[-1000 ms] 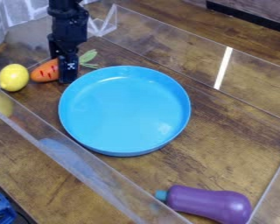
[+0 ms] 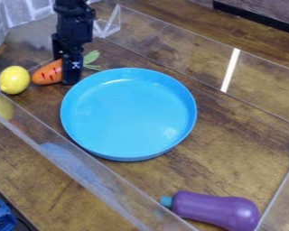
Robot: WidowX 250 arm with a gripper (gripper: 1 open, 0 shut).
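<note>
My dark gripper (image 2: 68, 63) reaches down from the top left and stands open at a toy carrot (image 2: 46, 74) with green leaves, its lower end over the carrot's middle. Whether the fingers touch the carrot is hard to tell. A yellow lemon (image 2: 14, 79) lies just left of the carrot. A blue plate (image 2: 127, 114) sits to the right of and below the gripper. A purple eggplant (image 2: 215, 209) lies at the bottom right.
Clear walls run along the left and bottom of the wooden surface (image 2: 231, 126). The surface right of the plate is free. A blue object (image 2: 0, 217) shows at the bottom left edge.
The gripper has shifted very slightly to the right at the carrot; nothing else has visibly changed.
</note>
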